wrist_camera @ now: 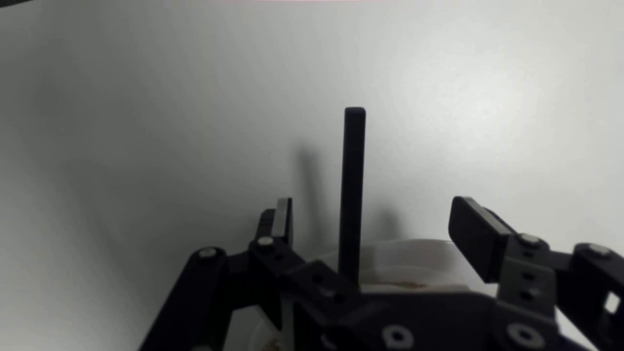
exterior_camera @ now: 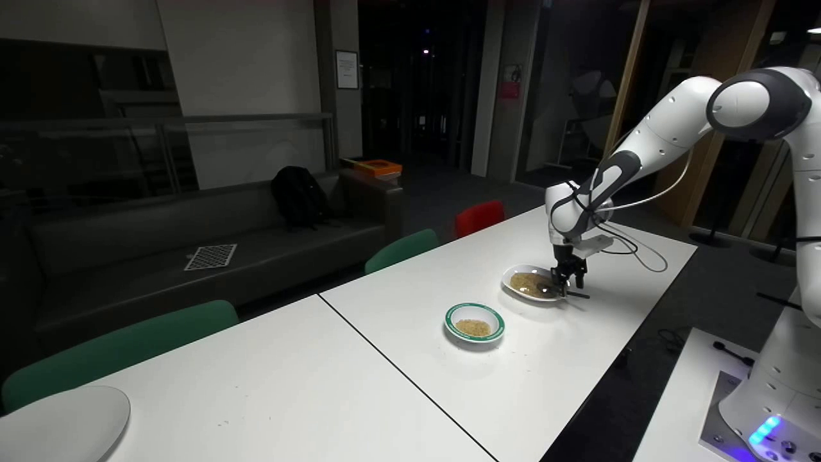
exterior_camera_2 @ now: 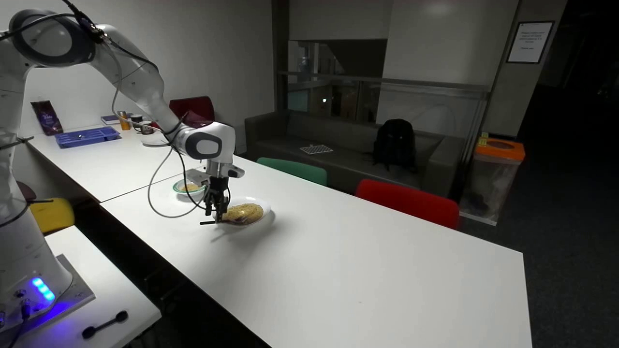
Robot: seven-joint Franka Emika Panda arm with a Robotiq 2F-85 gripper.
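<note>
A white oval dish (exterior_camera: 507, 284) of tan grain stands on the table, with a dark-handled spoon (exterior_camera: 578, 295) lying over its near rim, its bowl end in the grain. In the wrist view the spoon's black handle (wrist_camera: 352, 175) runs up between my two spread fingers. My gripper is open, with a gap on each side of the handle and the wider one on the right. Exterior view 2 has the gripper (exterior_camera_2: 217, 211) low at the dish's edge. A green-rimmed white bowl (exterior_camera: 474, 336) holding some grain sits apart from the dish.
The table (exterior_camera_2: 377, 272) is bare on the far side of the dish in exterior view 2. A blue tray (exterior_camera_2: 88, 137), cups and a dark packet (exterior_camera_2: 46, 118) stand at its other end. Chairs, among them a red one (exterior_camera_2: 407, 204), line the sofa side.
</note>
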